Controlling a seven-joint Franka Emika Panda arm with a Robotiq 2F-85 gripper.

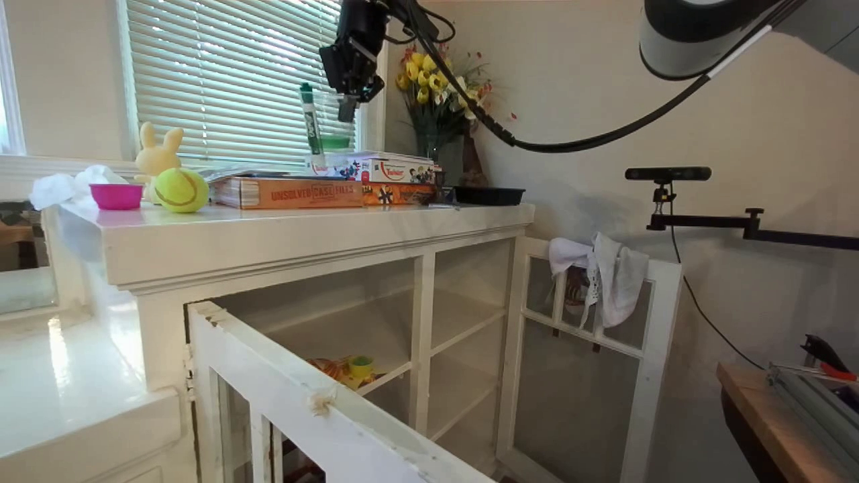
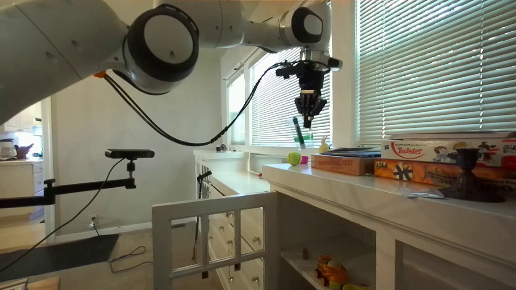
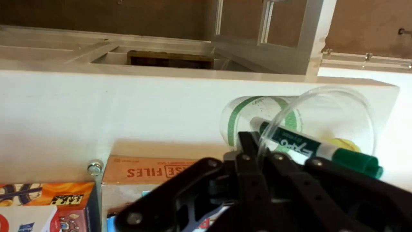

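A clear plastic cup [image 3: 349, 116] with green bands hangs in the air, its rim pinched by my gripper. The fingers are shut with only that thin wall between them. Inside the cup leans a green and white Expo marker [image 3: 295, 142], its green end sticking out past the rim. In exterior view 1 the marker [image 1: 311, 118] shows left of my gripper [image 1: 347, 109], above the boxes. Exterior view 2 has the gripper [image 2: 307, 123] pointing down over the cabinet top, with the marker [image 2: 298, 133] beside it; the cup is faint there.
An orange-brown box [image 1: 290, 193], game boxes [image 1: 398, 170], a tennis ball [image 1: 181, 190], a pink cup [image 1: 117, 196] and a yellow bunny [image 1: 157, 153] stand on the white cabinet top [image 1: 322, 228]. Both cabinet doors hang open. The cabinet top's front strip has a black candle holder and a small clear packet on it.
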